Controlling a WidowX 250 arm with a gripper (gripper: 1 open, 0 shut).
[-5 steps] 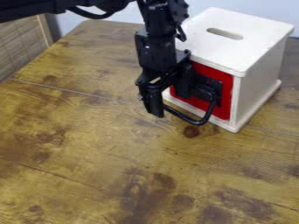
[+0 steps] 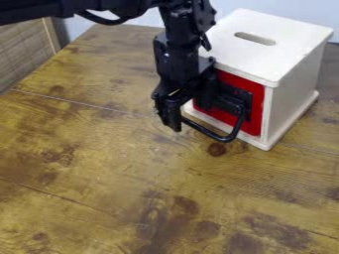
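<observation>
A black robot arm comes down from the top left, with its gripper (image 2: 179,104) low against the front of a white box (image 2: 273,40). The box has a slot in its top and a red panel (image 2: 252,119) on its front, partly hidden by the gripper and a black U-shaped handle. Whether the fingers are open or shut, or hold anything, is unclear at this size.
The wooden table (image 2: 106,179) is clear to the left and in front. A wooden panel (image 2: 24,60) stands at the far left edge.
The gripper has shifted very slightly at the front of the box; the box stays in place.
</observation>
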